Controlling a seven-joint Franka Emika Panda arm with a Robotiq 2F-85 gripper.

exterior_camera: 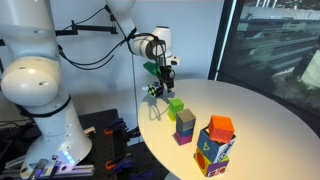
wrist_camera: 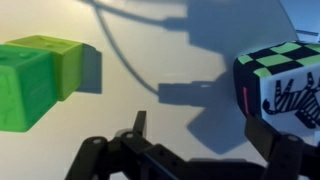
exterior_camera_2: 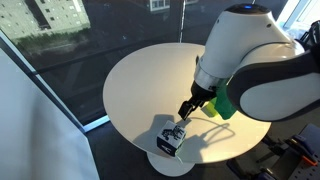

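Note:
My gripper stands open above the table, with nothing between its fingers. To its left in the wrist view is a two-block stack, a darker green block (wrist_camera: 22, 88) and a lime green block (wrist_camera: 68, 62). A patterned block (wrist_camera: 285, 85) with a zebra picture and a green-black checkered side lies to the right, partly behind the right finger. In the first exterior view, the green stack (exterior_camera: 175, 109) stands on the near side of the gripper, and the patterned block (exterior_camera: 155, 90) sits near the table's left edge.
A grey, purple and pink stack (exterior_camera: 185, 126) stands nearer the first exterior camera. Beside it is a taller pile of picture blocks topped by a red-orange block (exterior_camera: 220, 127). The white round table (exterior_camera: 255, 110) is clear across its right and far parts.

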